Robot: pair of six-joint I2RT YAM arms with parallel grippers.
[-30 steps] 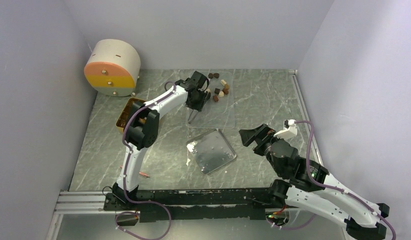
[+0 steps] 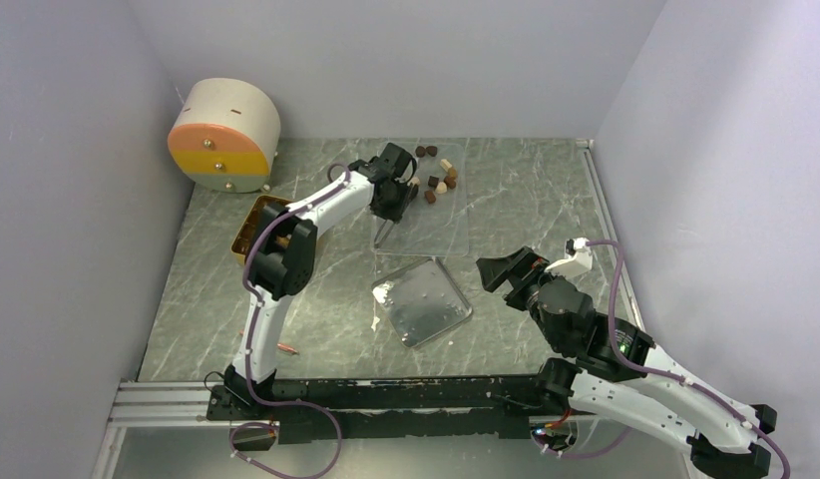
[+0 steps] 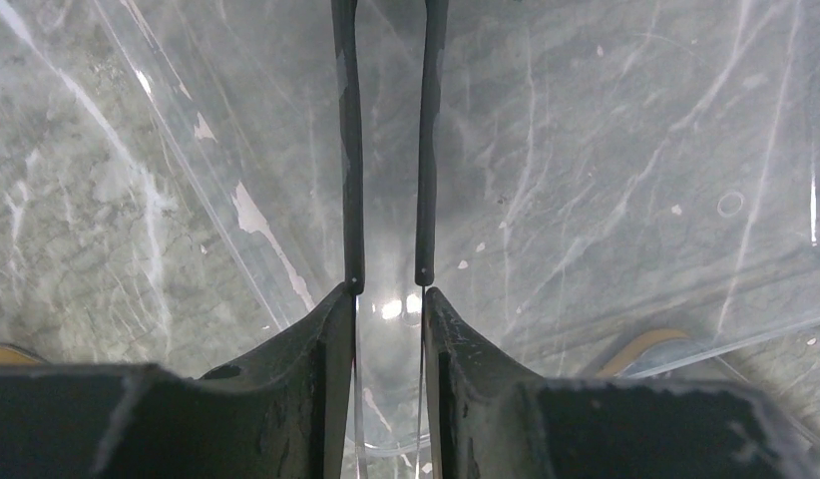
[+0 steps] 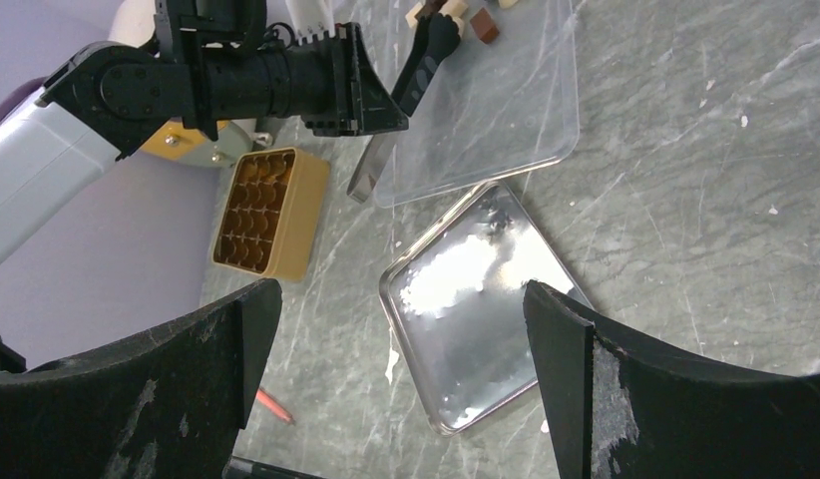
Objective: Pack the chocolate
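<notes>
Chocolates [image 2: 430, 197] in brown, dark and cream sit on the back half of a clear tray [image 2: 446, 230]. My left gripper is over that tray with long, dark-tipped tongs [image 3: 349, 150] between its fingers, both arms of the tongs slightly apart above bare plastic. A gold chocolate box with a compartmented insert [image 4: 302, 210] lies left of the tray, partly behind the left arm in the top view. My right gripper [image 2: 498, 269] stands open and empty at the right, above the table.
An empty metal tray [image 2: 422, 303] lies in front of the clear tray. A striped drawer cabinet [image 2: 226, 130] stands back left. A red pen-like item [image 4: 274, 404] lies near the front left. The table's right side is mostly bare.
</notes>
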